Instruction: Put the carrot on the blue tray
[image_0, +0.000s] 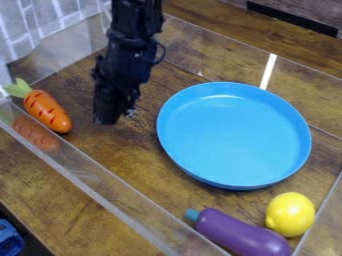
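Observation:
An orange carrot (47, 111) with a green top lies at the left of the wooden surface, against the clear wall. To the right, the round blue tray (234, 178) sits empty. My black gripper (112, 112) is between the two, nearer the carrot but apart from it. It is dark and blurred, so how its fingers stand is hard to make out. No object shows in its grasp.
A purple eggplant (241, 234) and a yellow lemon (290, 214) lie near the front right, close to the tray. A clear wall (114, 190) runs along the left and front. Bare wood lies between carrot and tray.

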